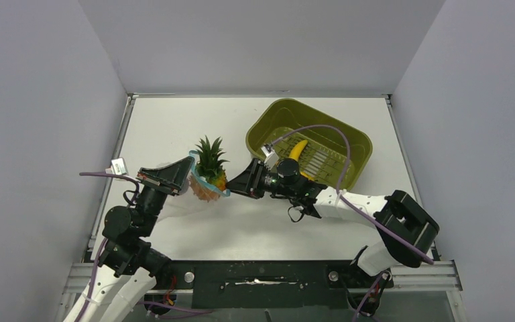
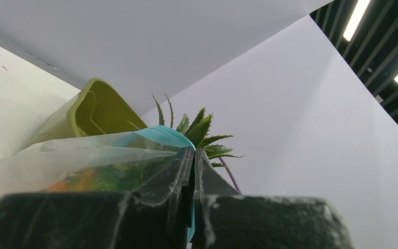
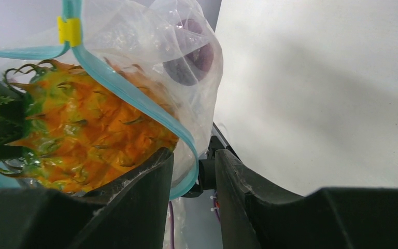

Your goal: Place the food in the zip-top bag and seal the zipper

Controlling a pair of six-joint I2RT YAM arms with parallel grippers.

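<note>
The pineapple [image 1: 209, 159] sits part way in the clear zip top bag [image 3: 129, 98], its green leaves sticking out of the open mouth. A blue rim edges that mouth, and a yellow slider [image 3: 69, 31] sits on it in the right wrist view. My left gripper is shut on the rim at one side, the blue strip running into its fingertips. On the opposite side is my right gripper, its fingers apart. The rim passes through the gap between them, with a little space visible beside it.
A green basket [image 1: 268, 124] holding a yellow banana [image 1: 298, 149] stands behind the right arm. Through the bag film shows a dark purple round thing [image 3: 192, 59]. Bare white table [image 1: 241, 231] lies in front of the bag.
</note>
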